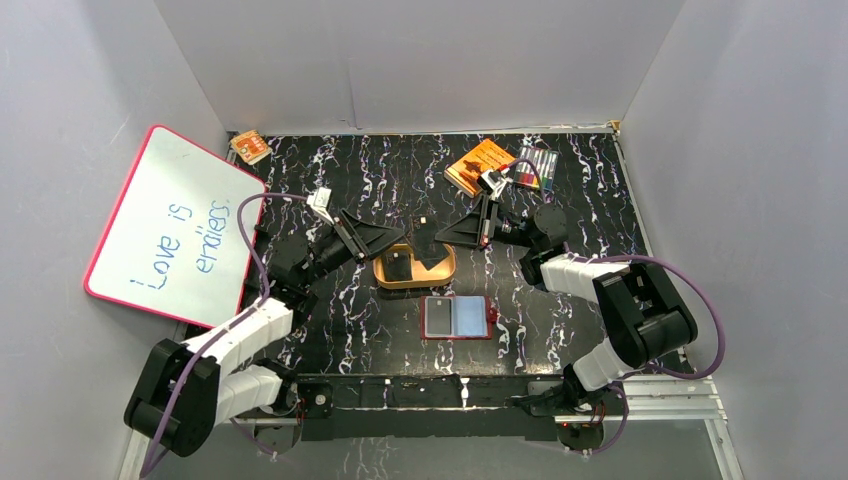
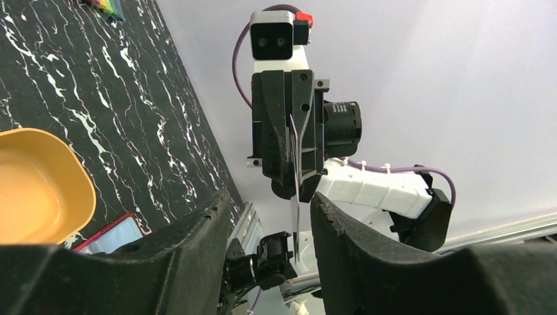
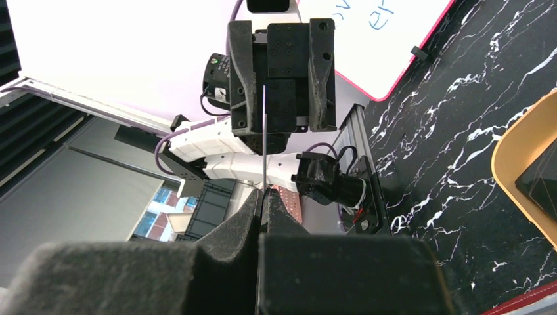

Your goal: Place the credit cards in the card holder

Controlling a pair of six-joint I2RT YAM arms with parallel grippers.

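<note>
A black card [image 1: 424, 236] stands out from the tip of my right gripper, which is shut on it; edge-on, the card [image 3: 265, 131] looks like a thin line in the right wrist view. Facing it, my left gripper is open, and the card [image 2: 295, 197] shows edge-on across the gap between its fingers. The left fingertips look close to the card, but contact cannot be made out. Another dark card [image 1: 397, 266] lies in the yellow tray [image 1: 415, 284]. In front of the tray lies the opened red-edged card holder [image 1: 470, 318], a grey card [image 1: 438, 316] on its left side.
An orange book [image 1: 478, 165] and a pen set [image 1: 537, 167] lie at the back right. A small orange packet [image 1: 251, 147] is at the back left. The whiteboard [image 1: 178, 228] leans at the left. Marble table to the holder's right is clear.
</note>
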